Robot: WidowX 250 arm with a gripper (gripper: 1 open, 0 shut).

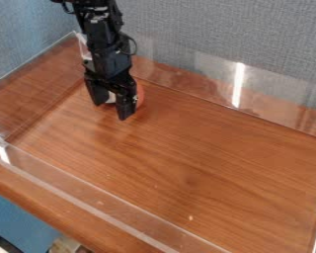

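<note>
My black gripper (pixel 112 102) reaches down from the top left to the wooden table (pixel 200 168), near its back left part. Just behind the fingers, mostly hidden by them, is a small pale and reddish object (pixel 137 91). I cannot tell whether the fingers hold it or whether they are open or shut.
A clear plastic barrier (pixel 236 84) runs along the back edge, with others along the front and right edges. The middle and right of the tabletop are clear. Grey padded walls stand behind.
</note>
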